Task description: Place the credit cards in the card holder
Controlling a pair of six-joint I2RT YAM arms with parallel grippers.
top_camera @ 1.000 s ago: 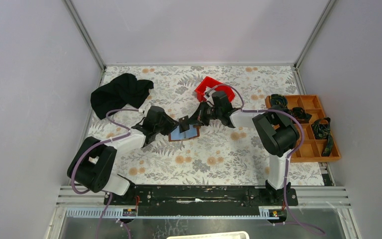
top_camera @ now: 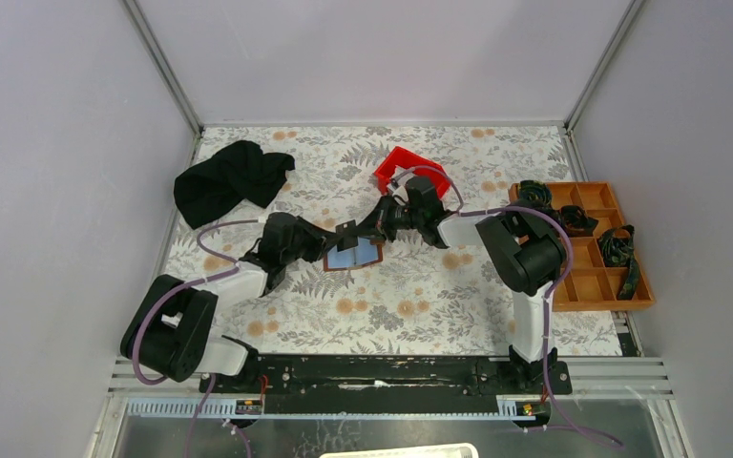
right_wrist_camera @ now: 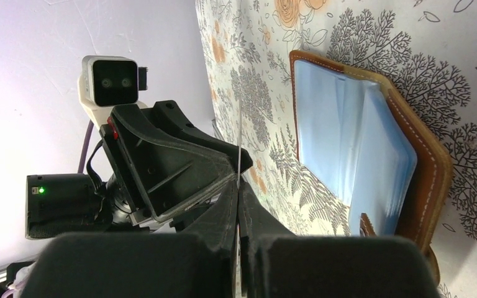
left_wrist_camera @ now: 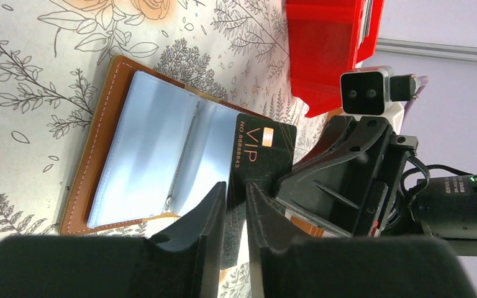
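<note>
A black VIP card stands edge-on in the right wrist view, held in my right gripper, which is shut on it. My left gripper reaches to the card from the left, its fingertips slightly apart at the card's edge. The card holder [top_camera: 353,258], brown with pale blue sleeves, lies open on the table beneath the two grippers; in the left wrist view the card partly covers its right side.
A red container [top_camera: 403,157] sits behind the right arm. A black cloth [top_camera: 229,181] lies at back left, a wooden compartment box [top_camera: 592,286] at the right. The front middle of the patterned table [top_camera: 391,315] is clear.
The left gripper and arm have shifted slightly leftward and toward the front. The card has shifted slightly left with the grippers' meeting point; the right arm has moved very little.
</note>
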